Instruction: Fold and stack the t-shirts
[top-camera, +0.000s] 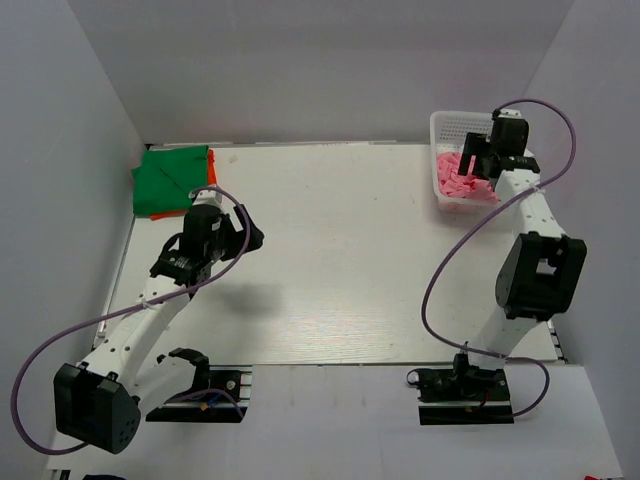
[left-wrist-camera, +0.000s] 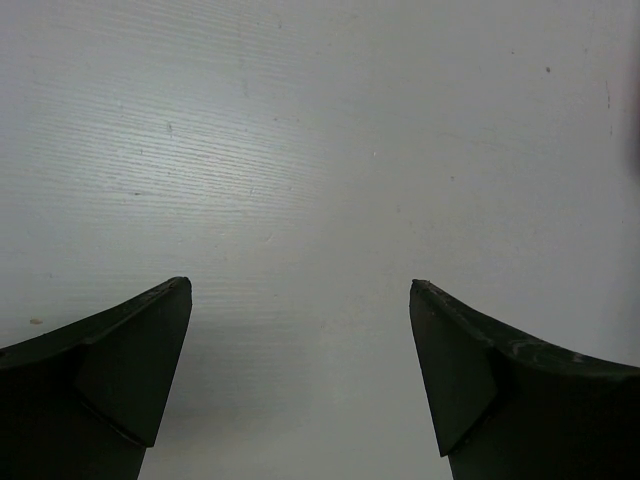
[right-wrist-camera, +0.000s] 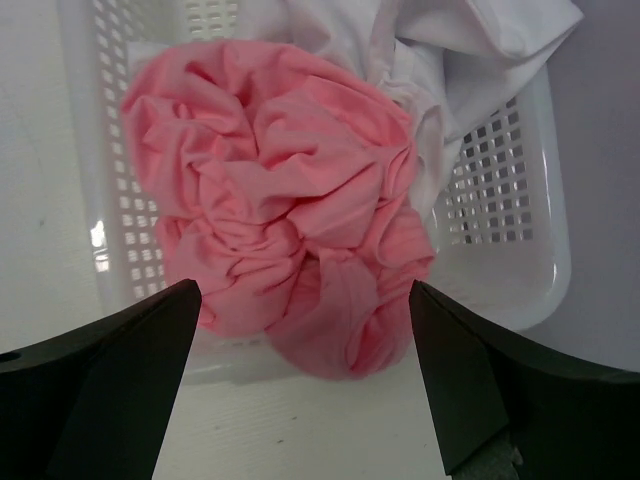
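A crumpled pink shirt (right-wrist-camera: 270, 180) lies in the white basket (top-camera: 449, 124) at the back right, with white cloth (right-wrist-camera: 440, 60) bunched beside it in the right wrist view. Above the basket, my right gripper (top-camera: 472, 155) is open; its fingers (right-wrist-camera: 130, 370) frame the pink cloth's near side without closing on it. At the back left, a folded green shirt (top-camera: 172, 180) lies on top of an orange one (top-camera: 212, 178). My left gripper (top-camera: 247, 230) hangs open over bare table, right of and nearer than that stack, with nothing between its fingers.
The whole middle of the pale table (top-camera: 330, 250) is clear. Grey walls close in the back and both sides. The basket stands close to the right wall, and its rim (right-wrist-camera: 555, 240) rises around the cloth.
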